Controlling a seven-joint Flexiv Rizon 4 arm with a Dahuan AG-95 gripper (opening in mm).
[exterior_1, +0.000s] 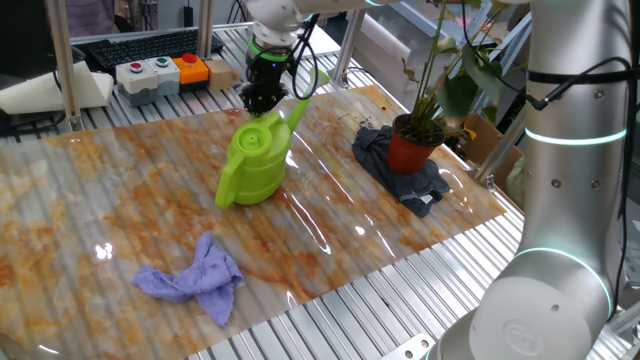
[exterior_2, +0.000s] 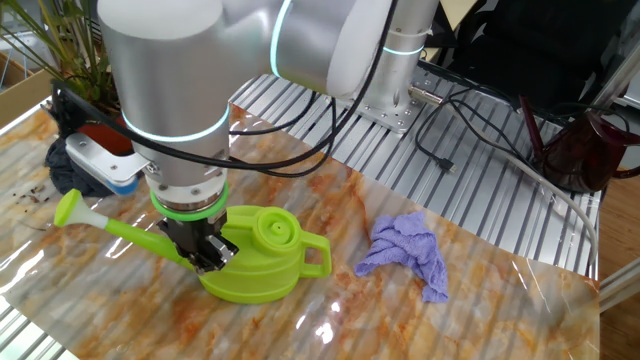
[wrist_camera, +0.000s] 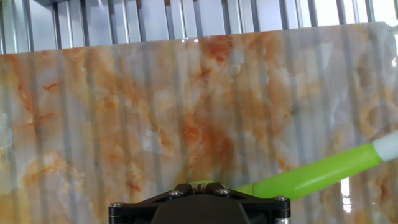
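A light-green watering can (exterior_1: 256, 165) stands upright on the marbled sheet, its handle toward the purple cloth and its spout pointing away. My dark gripper (exterior_2: 212, 262) hangs pointing down over the spout side of the can's body in exterior view 2. Whether it touches the can is hard to tell. In the wrist view the gripper looks shut, its fingers together at the bottom edge with nothing visible held between them. The green spout (wrist_camera: 317, 174) runs off to the right there, and the gripper hides most of the can's body.
A crumpled purple cloth (exterior_1: 200, 278) lies near the sheet's front. A potted plant (exterior_1: 408, 152) sits on a dark cloth (exterior_1: 425, 187) at the right. Button boxes (exterior_1: 150, 78) stand behind the sheet. A dark red jug (exterior_2: 580, 150) is on the slatted metal table. The sheet's left side is clear.
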